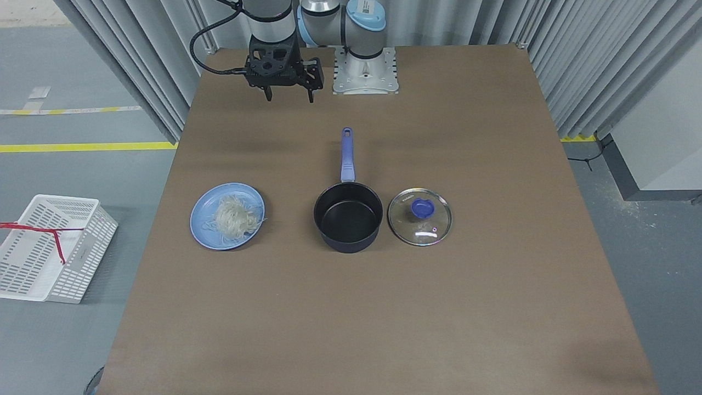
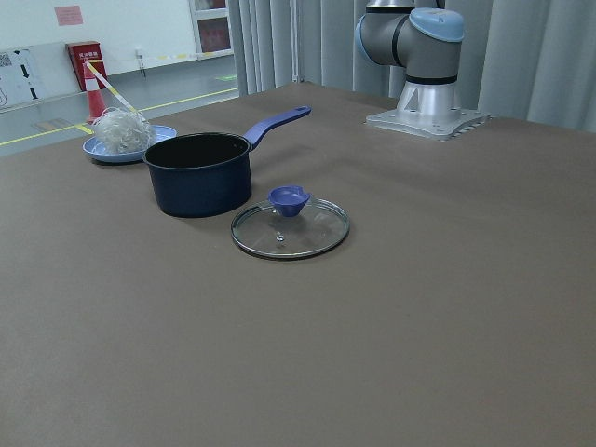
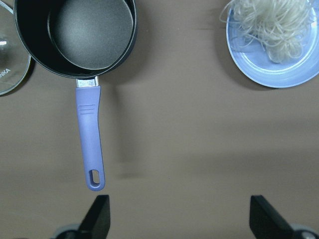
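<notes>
A black saucepan (image 1: 349, 217) with a blue handle (image 1: 348, 155) stands on the brown table. Left of it in the front view lies a blue plate (image 1: 204, 220) holding pale noodle-like strands (image 1: 233, 217); to the right rests a glass lid (image 1: 414, 230) with a blue knob (image 1: 422, 208). My gripper (image 1: 289, 95) hangs at the back of the table, above and behind the pan's handle, fingers apart and empty. In the wrist view the handle (image 3: 88, 127) ends just beyond my open fingers (image 3: 99, 214).
My robot base (image 1: 365, 79) is at the table's back edge, beside curtains. A white basket (image 1: 79, 276) sits on the floor to the left. The front and right of the table (image 1: 493, 296) are clear.
</notes>
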